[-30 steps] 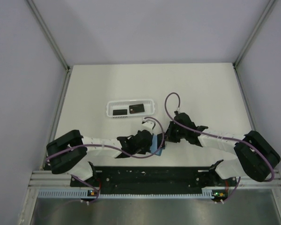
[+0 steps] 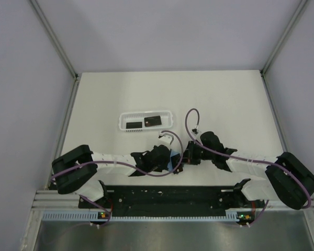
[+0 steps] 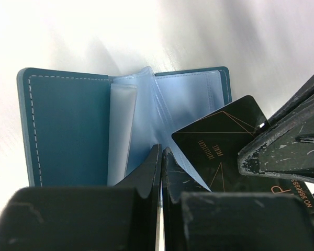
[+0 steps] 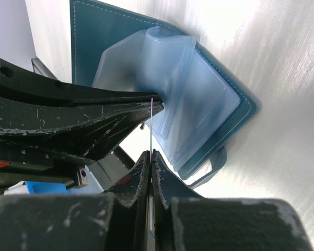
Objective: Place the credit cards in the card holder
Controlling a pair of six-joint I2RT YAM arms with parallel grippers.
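Note:
The card holder [image 3: 65, 125], teal with pale blue sleeves [image 4: 199, 104], lies open between both grippers at the front middle. A black card [image 3: 214, 146], held by the right gripper, is at the holder's right side in the left wrist view. The left gripper is shut at the holder, the edge of a clear sleeve between its fingers. The right gripper is shut on that card, seen edge-on as a thin line in its own view, beside the left gripper's fingers.
A white tray [image 2: 132, 116] with two black cards [image 2: 153, 121] stands behind the arms. The back and sides of the white table [image 2: 220, 94] are otherwise clear.
The right arm has moved slightly toward the front of the table with the card. The left arm looks unchanged.

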